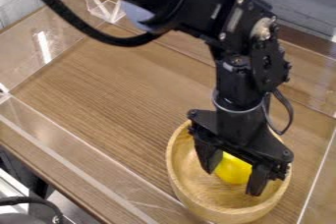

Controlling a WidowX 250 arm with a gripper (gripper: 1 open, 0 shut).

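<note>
A wooden bowl (206,194) sits at the lower right of the table. The black gripper (237,159) reaches down into it, its fingers open on either side of a yellow object (234,172), which lies in the bowl and is partly hidden by the gripper.
The wooden table (105,100) is mostly bare to the left and behind the bowl. A clear plastic piece (105,7) is at the back left, and a dark cable runs at the bottom-left corner.
</note>
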